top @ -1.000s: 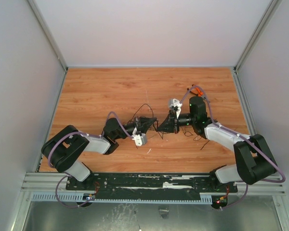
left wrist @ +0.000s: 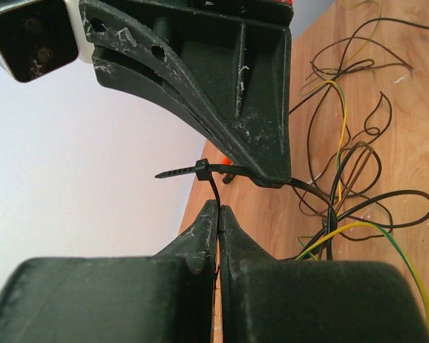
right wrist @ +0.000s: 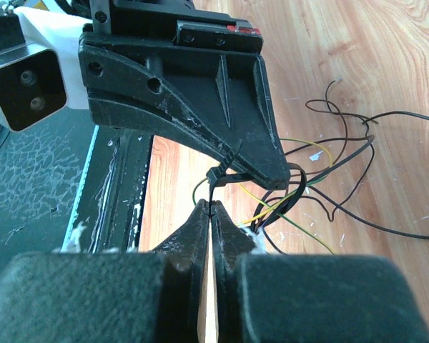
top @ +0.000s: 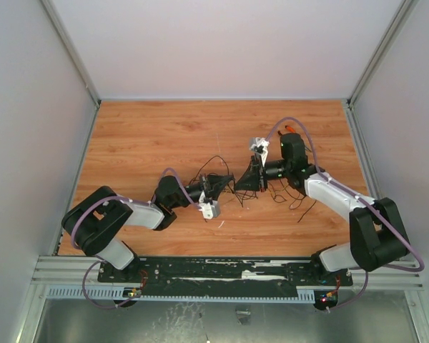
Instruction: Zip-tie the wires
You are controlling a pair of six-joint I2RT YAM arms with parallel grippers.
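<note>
A black zip tie (left wrist: 202, 169) is stretched between my two grippers, its small head and a short ridged tail showing. My left gripper is shut on one part of the strap. In the right wrist view, the right gripper is shut on the strap just below the head (right wrist: 214, 176). From above, the left gripper's tip (top: 230, 178) and the right gripper's tip (top: 238, 189) almost meet over the table's middle. Black and yellow-green wires (left wrist: 332, 214) lie tangled behind and beneath. Whether the strap circles the wires I cannot tell.
An orange-handled tool (top: 291, 129) lies at the back right, partly hidden by the right arm. Loose wire ends (top: 300, 204) spread under the right gripper. The wooden table (top: 150, 136) is clear at the back left.
The right wrist has shifted slightly toward the back and turned, exposing more wire under it and covering more of the orange tool. The left arm has hardly moved.
</note>
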